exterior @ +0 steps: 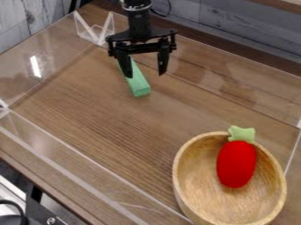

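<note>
My black gripper (141, 58) hangs at the top centre with its fingers spread open, above a pale green block (137, 83) lying on the wooden table. The block reaches under the gripper, and its far end is partly hidden by it; I cannot tell whether they touch. A wooden bowl (196, 194) at the lower right holds a red strawberry-like object (237, 166) with a green top.
The table (106, 136) is clear in the middle and at the upper right. Clear plastic pieces sit near the upper left and left edge. A grey wooden wall runs along the back, and a dark gap shows at the lower left.
</note>
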